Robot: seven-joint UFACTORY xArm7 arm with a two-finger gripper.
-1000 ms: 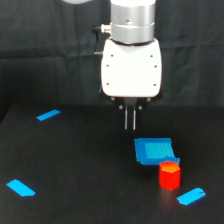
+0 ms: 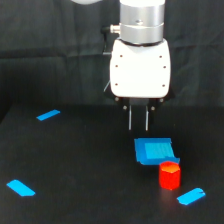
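With its two thin fingers spread apart, my white gripper (image 2: 138, 129) points straight down and stands open, nothing showing between them. Just below and to the right of the fingertips is a blue square tray-like piece (image 2: 155, 152) on the dark table. A red hexagonal block (image 2: 169, 177) stands at the near right corner of that piece, covering part of its edge. Whether the two touch I cannot tell.
Flat blue strips lie apart on the table: one (image 2: 48, 115) at the far left, another (image 2: 20, 188) at the near left, and a third (image 2: 191, 196) at the near right. The middle left of the dark table (image 2: 85, 165) is clear.
My gripper has shifted a little to the right, and its fingers stand wider apart than before. The blue piece, the red block and the strips have not moved.
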